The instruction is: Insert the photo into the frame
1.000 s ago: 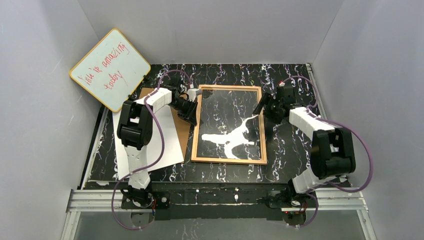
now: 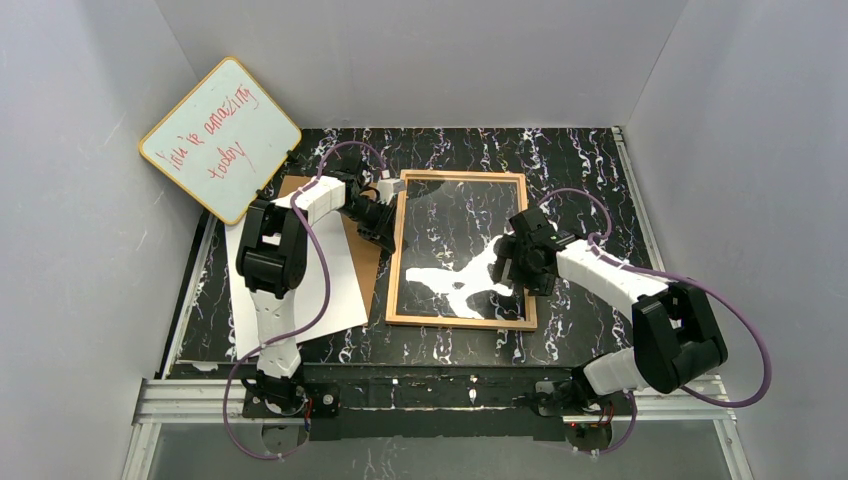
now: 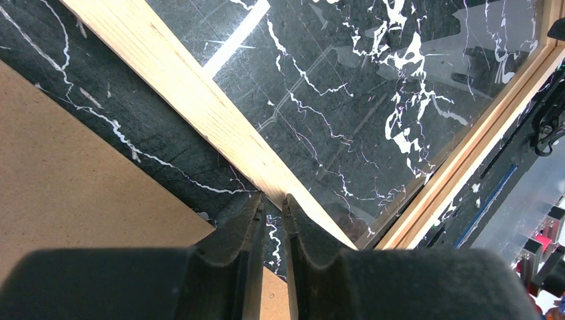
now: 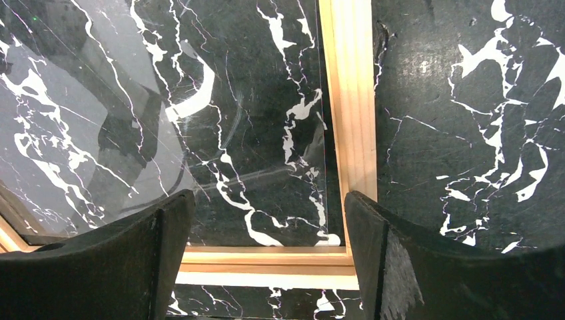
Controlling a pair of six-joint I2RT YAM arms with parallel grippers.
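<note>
The wooden frame point(image 2: 460, 322) lies flat on the dark marbled table, with a clear glossy pane inside it. Outside its left bar is my left gripper, its fingertips a narrow gap apart by the wood, nothing seen gripped between them. My right gripper is wide open over the frame's lower right corner, its fingers either side of that stretch. A white sheet point(image 2: 340, 292) and a brown board point(image 2: 365, 262) lie left of the frame, partly under the left arm. No printed picture shows on either; which is the photo I cannot tell.
A whiteboard point(image 2: 222, 135) with red handwriting leans at the back left. Bare tabletop point(image 2: 585, 330) lies right of the frame. Grey walls close in the back and sides.
My right gripper has come from outside the right bar, leftward and toward the front, over the lower right corner. The frame has shifted slightly to the right. The left arm stays about where it was.
</note>
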